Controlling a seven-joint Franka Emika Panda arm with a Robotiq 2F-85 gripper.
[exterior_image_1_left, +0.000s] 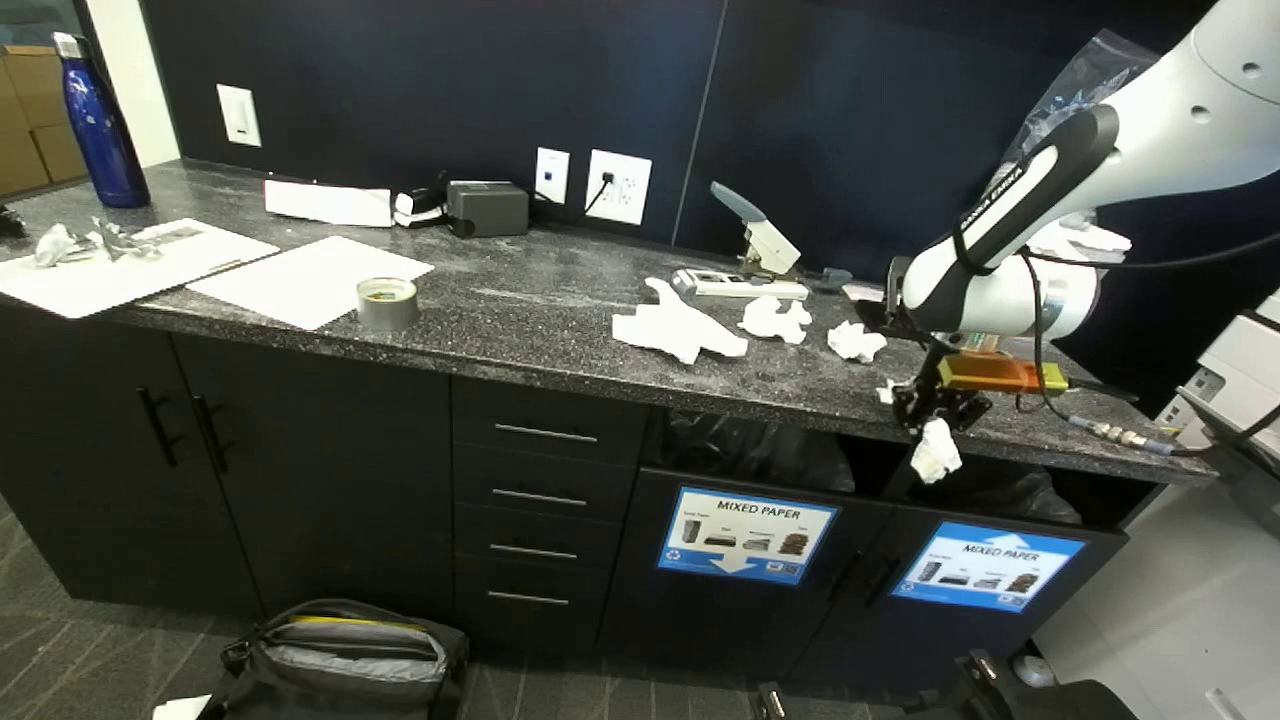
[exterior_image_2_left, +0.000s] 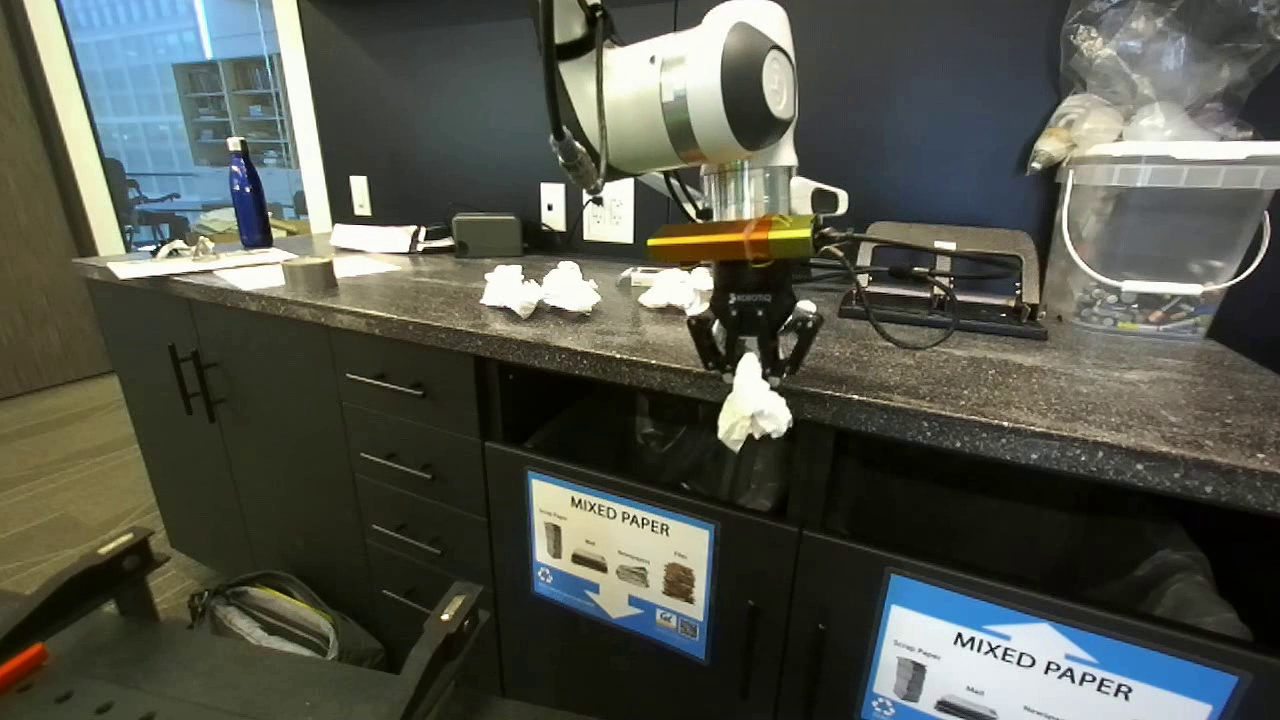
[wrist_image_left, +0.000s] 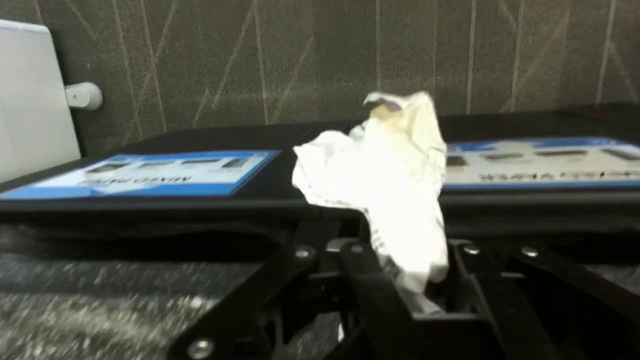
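Observation:
A crumpled white paper (exterior_image_2_left: 752, 409) hangs below my gripper (exterior_image_2_left: 753, 372), whose fingers are shut on its upper end. In exterior view 1 the same paper (exterior_image_1_left: 936, 454) is in front of the counter's edge, level with the dark bin openings. The wrist view has the paper (wrist_image_left: 390, 174) rising from between the fingers, with two blue-bordered signs beyond it. Several more crumpled papers lie on the counter, among them a large one (exterior_image_1_left: 677, 324), a middle one (exterior_image_1_left: 775, 319) and a smaller one (exterior_image_1_left: 854, 342).
Below the counter (exterior_image_2_left: 1080, 396) are open slots above doors with "MIXED PAPER" signs (exterior_image_2_left: 620, 558). A black hole punch (exterior_image_2_left: 944, 276) and a clear bucket (exterior_image_2_left: 1164, 240) stand at the right. A tape roll (exterior_image_1_left: 387, 304) and blue bottle (exterior_image_1_left: 106, 138) are at the left.

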